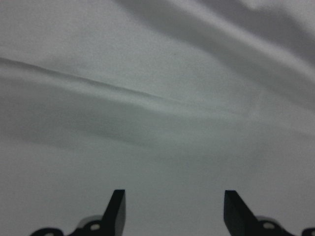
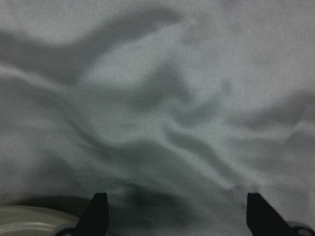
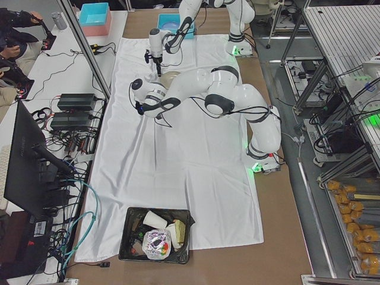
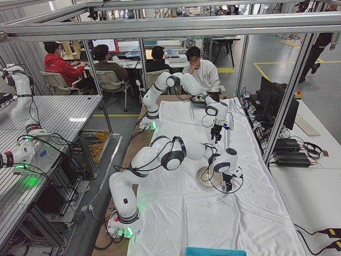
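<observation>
A pale round bowl (image 4: 204,178) lies on the white cloth, partly hidden by an arm in the camera right view; its rim (image 2: 27,221) shows at the lower left of the right wrist view. In the left wrist view my left gripper stands open over bare, creased cloth, nothing between its fingers. My right gripper is also open above cloth beside the bowl, with nothing between its fingers.
A black bin (image 3: 136,249) with mixed items stands at one end of the table, a blue tray (image 4: 216,250) at the other. Much of the cloth is clear. Monitors and cables line one side.
</observation>
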